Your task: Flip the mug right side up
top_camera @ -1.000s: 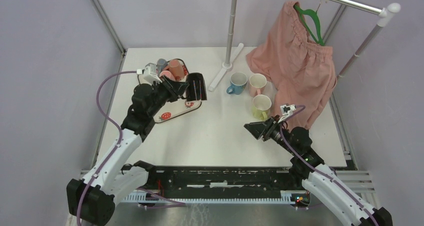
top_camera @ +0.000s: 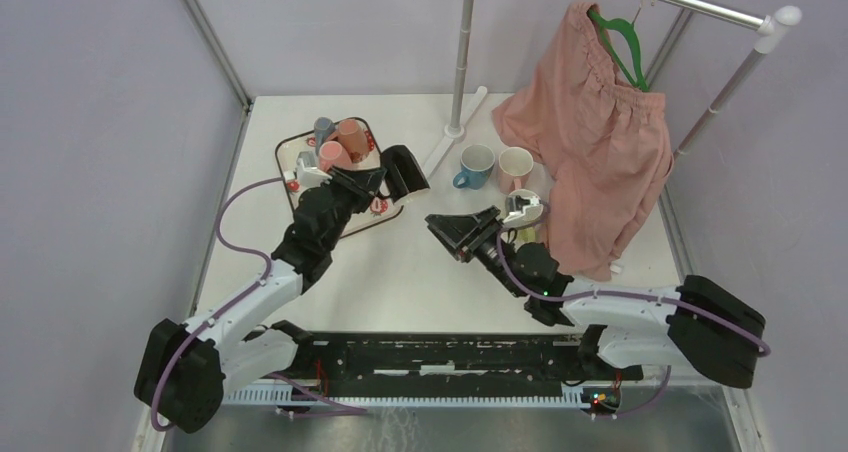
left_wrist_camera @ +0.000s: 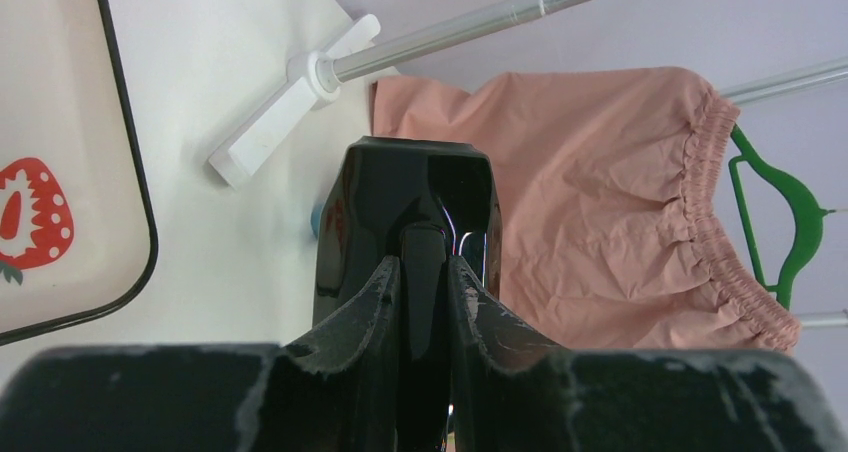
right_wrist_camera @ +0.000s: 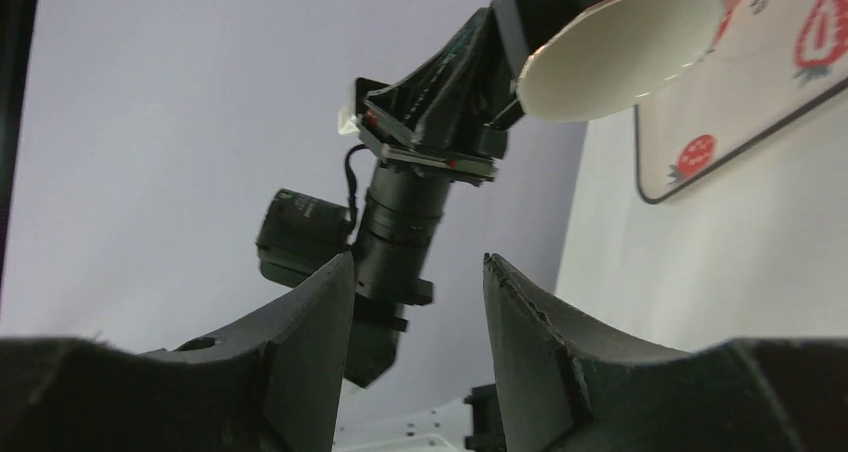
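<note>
A black mug (top_camera: 405, 173) is raised over the right edge of the strawberry tray, tilted, its pale rim (right_wrist_camera: 625, 52) showing in the right wrist view. My left gripper (top_camera: 375, 180) is shut on the mug, fingertips on its dark handle. My right gripper (top_camera: 440, 230) stands open below and to the right of the mug, nothing between its fingers, pointing toward it.
The tray (top_camera: 362, 222) holds pink and grey-blue mugs. A blue mug (top_camera: 477, 167), pink mug (top_camera: 515, 167) and partly hidden green mug stand at right, near a rack foot (top_camera: 437, 155) and hanging pink garment (top_camera: 590, 142). The front middle table is clear.
My right gripper has moved left and upward in the top view, toward the mug. The left arm has shifted slightly, and the held mug has turned and moved a little right.
</note>
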